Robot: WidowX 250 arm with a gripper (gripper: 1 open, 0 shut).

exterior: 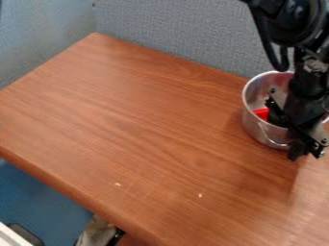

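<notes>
A steel pot [260, 106] stands at the right side of the wooden table, with a red object [263, 113] partly visible inside it. My black gripper [299, 135] is at the pot's right side, reaching down over and in front of its rim and hiding much of it. Whether its fingers are apart or closed on the pot cannot be made out.
The wooden table [129, 115] is clear to the left and front of the pot. A grey padded wall [167, 29] runs along the back. Beyond the table's left edge is a blue floor [38, 202].
</notes>
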